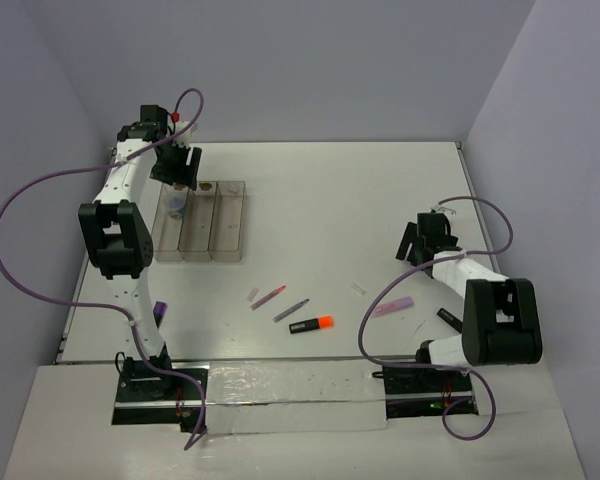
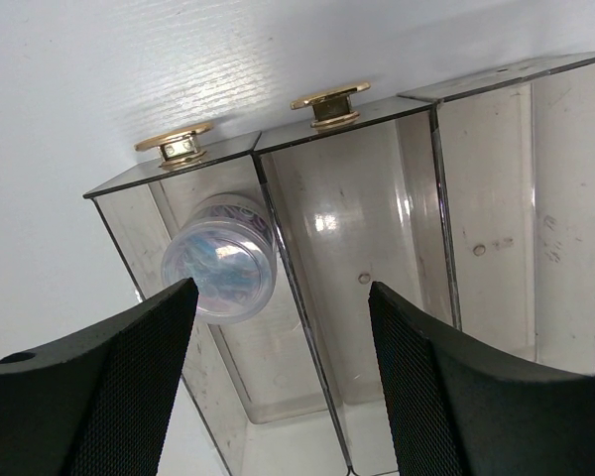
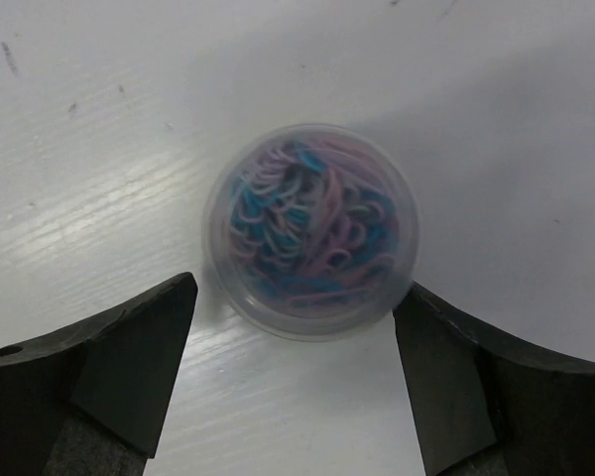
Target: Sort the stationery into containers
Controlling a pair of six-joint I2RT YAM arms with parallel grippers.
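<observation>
A clear box with three compartments [image 1: 228, 255] stands at the table's back left; a clear round jar [image 2: 221, 268] sits in its left compartment. Over that box hangs my left gripper [image 1: 178, 168], open, its fingers [image 2: 129, 387] apart and empty. At the right of the table is my right gripper [image 1: 414, 242], open above a second round jar [image 3: 312, 233] filled with pink and blue bits. The jar's right edge appears to meet one finger [image 3: 456, 387]; the other finger is clear of it. In the top view the arm hides this jar.
A red pen [image 1: 268, 297], a grey pen [image 1: 291, 310] and a black-and-orange marker [image 1: 311, 325] lie front centre. Further right are a pink bar [image 1: 391, 306] and a small black item [image 1: 449, 320]. A purple item [image 1: 159, 313] lies beside the left arm. The back centre is clear.
</observation>
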